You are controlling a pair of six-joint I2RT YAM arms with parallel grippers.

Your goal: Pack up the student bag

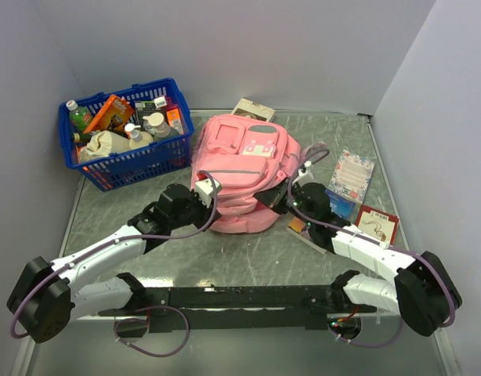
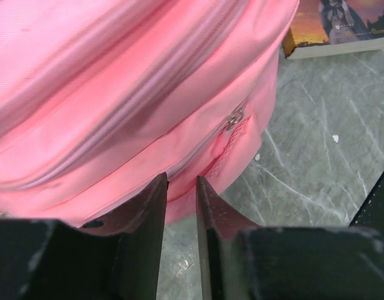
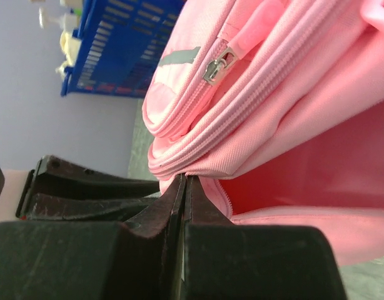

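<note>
The pink backpack (image 1: 240, 160) lies in the middle of the table, its mouth toward me, with the dark pink interior (image 3: 304, 165) showing in the right wrist view. My right gripper is shut at the lip of the upper flap, its tips meeting on the fabric edge. At the bag's lower left front corner, my left gripper stands slightly open; the gap between its fingers shows only bag and table behind. Books lie on the right: a patterned one (image 1: 351, 175), a red-edged one (image 1: 377, 225) and a blue one (image 1: 340, 204).
A full blue basket (image 1: 139, 168) stands at the back left, close to the bag. Another book (image 1: 253, 110) lies behind the backpack. Part of a further book (image 1: 307, 234) shows under my right arm. The table front is bare between my arms.
</note>
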